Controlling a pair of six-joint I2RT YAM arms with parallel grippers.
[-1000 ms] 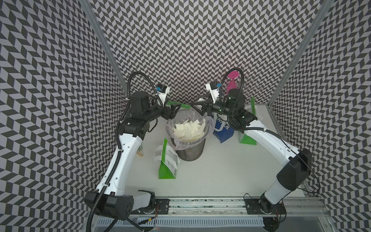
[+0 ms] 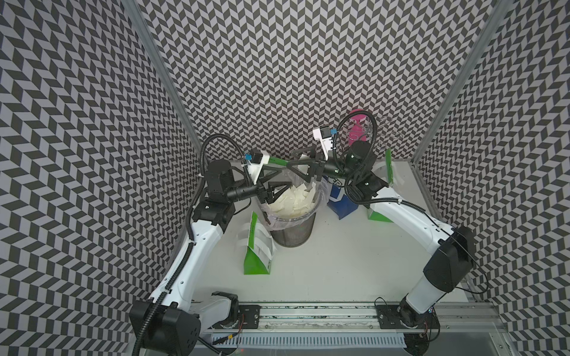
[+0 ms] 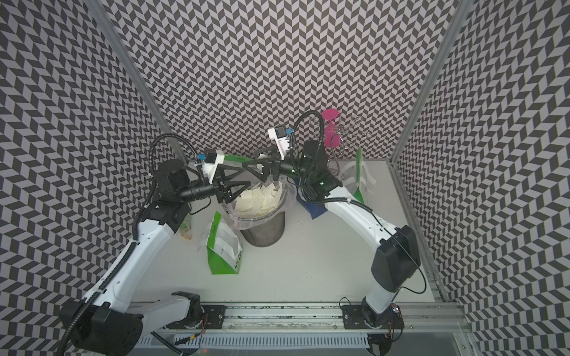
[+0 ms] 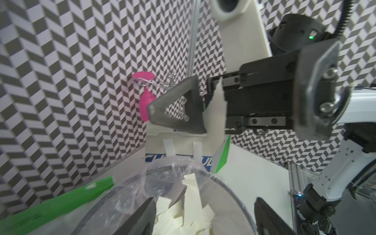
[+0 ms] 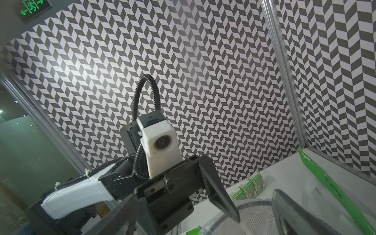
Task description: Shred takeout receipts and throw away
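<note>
A lined mesh bin (image 2: 291,231) full of torn cream paper pieces (image 2: 291,201) stands at the table's middle. My left gripper (image 2: 280,182) is open above the bin, with nothing visible between its fingers. My right gripper (image 2: 302,169) is open over the bin's back half, just right of the left one. In the left wrist view a thin paper strip (image 4: 215,113) hangs at the base of the right gripper's finger.
Green-and-white bags stand at front left (image 2: 257,258), at right (image 2: 380,214) and behind the bin. A blue bag (image 2: 342,204) sits right of the bin, with a pink object (image 2: 356,130) at the back. The front right table is clear.
My left gripper has moved forward and right, down over the paper in the bin. My right gripper has shifted only slightly.
</note>
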